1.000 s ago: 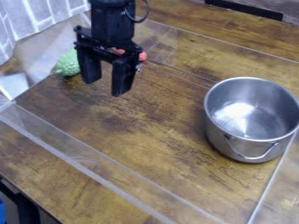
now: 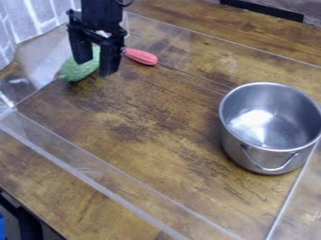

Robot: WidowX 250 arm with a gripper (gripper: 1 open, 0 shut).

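Note:
The black gripper (image 2: pixel 93 58) is at the upper left of the camera view, fingers pointing down, over a green object (image 2: pixel 73 67) that lies on the wooden table. It looks open, with the green object partly hidden behind it. A pink object (image 2: pixel 142 57) lies just to its right.
A large steel pot (image 2: pixel 268 127) stands on the right of the table (image 2: pixel 150 159). Clear plastic edging runs along the left and lower sides. The middle and front of the table are bare wood.
The gripper has moved back and to the left, away from the middle of the table, to over the green object. The pink object is now less hidden.

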